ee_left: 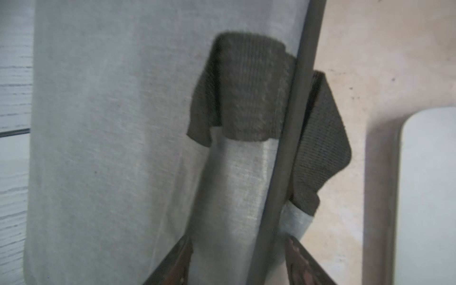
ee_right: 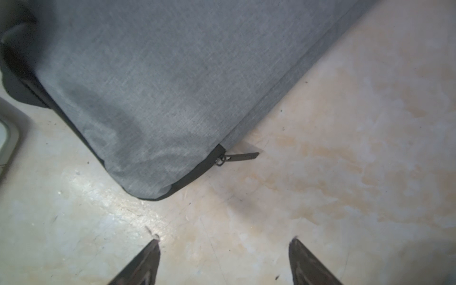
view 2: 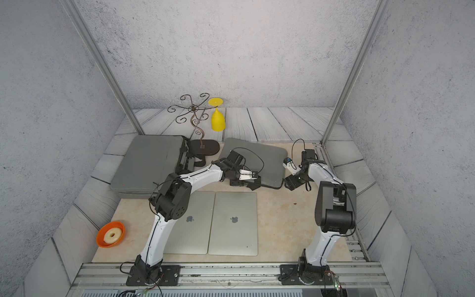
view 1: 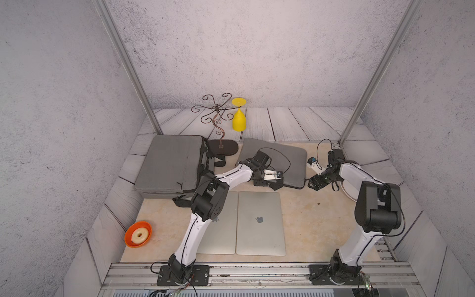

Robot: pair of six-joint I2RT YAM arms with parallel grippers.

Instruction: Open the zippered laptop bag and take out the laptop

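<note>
The grey laptop bag lies flat at the back centre of the table. Its front edge carries a handle with a dark ribbed band, seen in the left wrist view. My left gripper is open over this front edge, its fingers to either side of the handle; contact cannot be judged. At the bag's right front corner, a dark zipper pull sticks out over the table. My right gripper stands open just off that corner, nothing between its fingers. No laptop shows inside the bag.
Two silver laptops lie at the front centre. A large grey bag, a metal stand and an orange bowl occupy the left side. A white plate is partly behind the right arm. Table between laptops and right arm is bare.
</note>
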